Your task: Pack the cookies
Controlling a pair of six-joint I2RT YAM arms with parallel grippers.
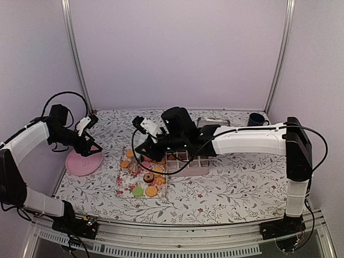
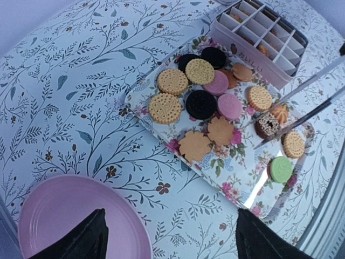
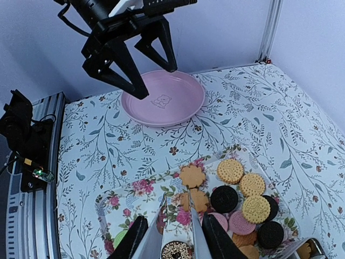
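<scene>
A flowered tray [image 2: 145,118] carries assorted cookies, among them a sprinkled ring cookie [image 2: 267,125], a green one [image 2: 281,169] and dark sandwich cookies [image 2: 201,104]. To the right of it stands a compartment box [image 2: 245,52] with a few cookies inside. My right gripper has its black fingers around thin metal tongs [image 3: 199,232], whose blades stand apart over the tray. The sprinkled cookie shows between the blades in the right wrist view; no grip on it is visible. Left of the tray, my left gripper is open and empty, near the pink plate [image 2: 81,210].
In the top view a dark mug [image 1: 257,119] stands at the back right, and a metal-rimmed item [image 1: 213,121] lies behind the box. Free patterned table surface [image 1: 247,188] spreads at the front right. The right forearm covers much of the box from above.
</scene>
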